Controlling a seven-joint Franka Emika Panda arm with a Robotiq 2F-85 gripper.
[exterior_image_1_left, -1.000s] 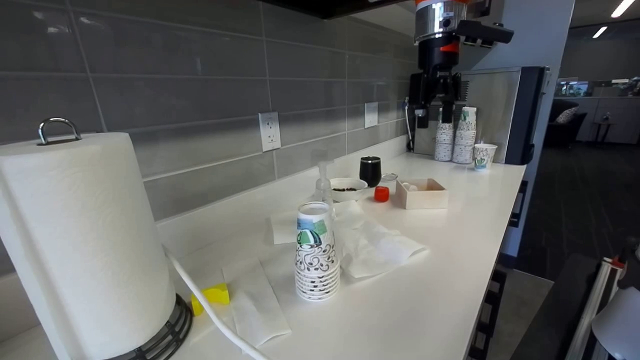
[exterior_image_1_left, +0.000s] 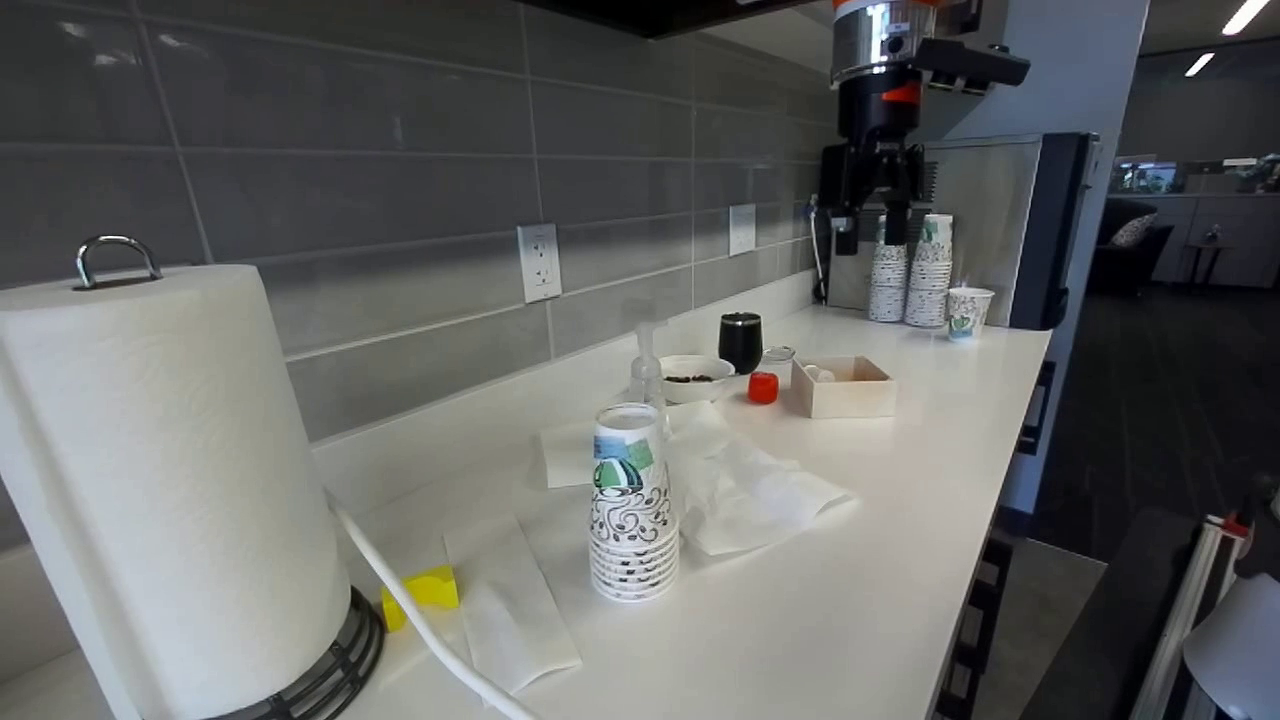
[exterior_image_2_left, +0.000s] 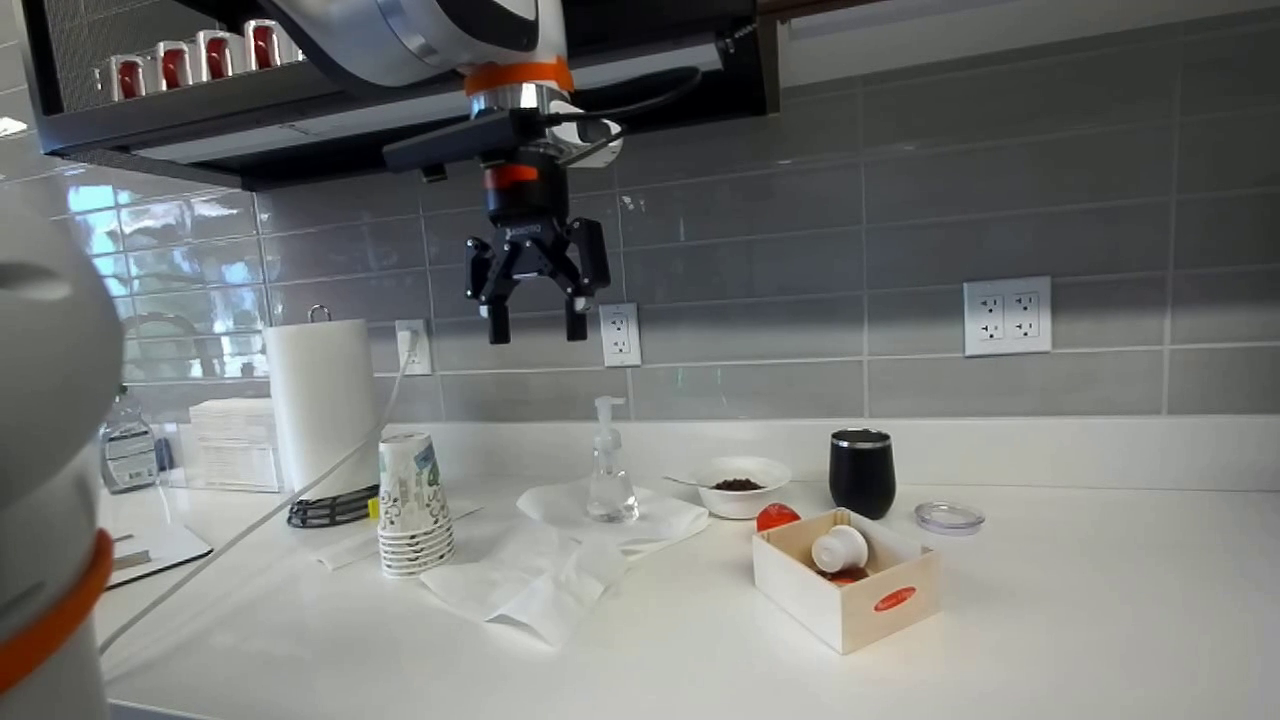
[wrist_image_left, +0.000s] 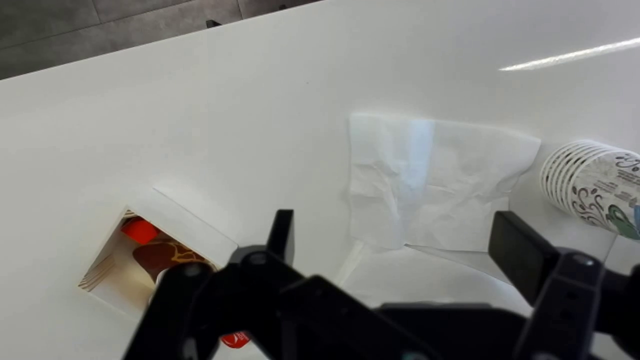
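Note:
My gripper (exterior_image_2_left: 536, 330) hangs high above the counter, open, with nothing between its fingers. In the wrist view its two dark fingers (wrist_image_left: 520, 255) stand wide apart, with white paper on the counter below. A light wooden box (exterior_image_2_left: 806, 604) sits on the counter, holding a white cup-like piece (exterior_image_2_left: 840, 548) and some red items. Just behind the box lies a red object (exterior_image_2_left: 777, 516). An upside-down stack of patterned paper cups (exterior_image_2_left: 414, 504) stands to the left, beside crumpled white paper (exterior_image_2_left: 528, 588). On more paper is a clear pump bottle (exterior_image_2_left: 612, 480).
Along the wall are a white bowl (exterior_image_2_left: 746, 486) with dark contents, a black tumbler (exterior_image_2_left: 861, 473) and a clear lid (exterior_image_2_left: 949, 517). A paper towel roll (exterior_image_1_left: 180, 492) and a white cable (exterior_image_1_left: 414, 612) occupy the other end. The counter's front strip is clear.
Everything on the counter stays in place.

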